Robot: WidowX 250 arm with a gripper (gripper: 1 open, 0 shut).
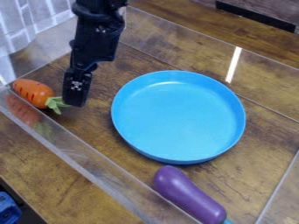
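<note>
The black gripper (77,89) hangs open just right of an orange toy carrot (35,92) with pale green leaves, which lies by the clear wall at the left. To the gripper's right is a large blue plate (177,118), empty. A purple toy eggplant (187,194) lies in front of the plate at the lower right.
Clear plastic walls (105,179) border the wooden surface (257,79) at the left and front. Bare wood shows behind and right of the plate. A blue object (7,208) sits outside the wall at the lower left corner.
</note>
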